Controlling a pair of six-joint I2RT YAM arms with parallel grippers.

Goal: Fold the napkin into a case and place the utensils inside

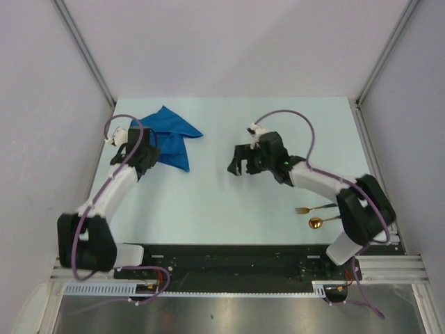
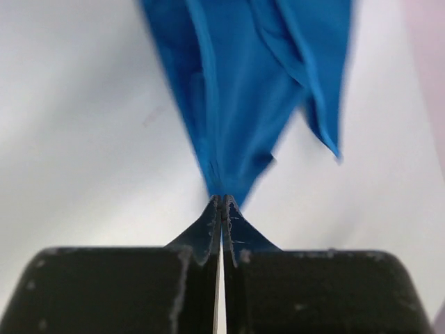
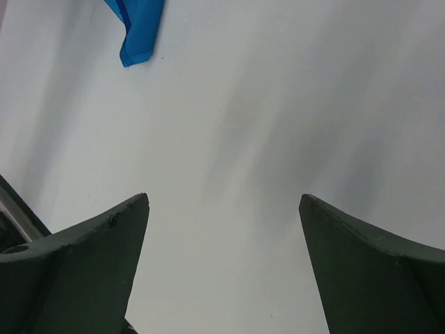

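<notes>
The blue napkin lies crumpled at the table's back left, one flap hanging toward the front. My left gripper is shut at its edge; in the left wrist view the cloth's folds run together into a narrow end at the fingertips, which pinch it. Over the bare middle of the table, right of the napkin, my right gripper stands open and empty. A napkin corner shows at the top of the right wrist view. A gold fork and a gold spoon lie at the front right, their handles partly behind the right arm.
Bare white table stretches across the middle and front. The right arm reaches in over the right side. Walls close off the left, right and back.
</notes>
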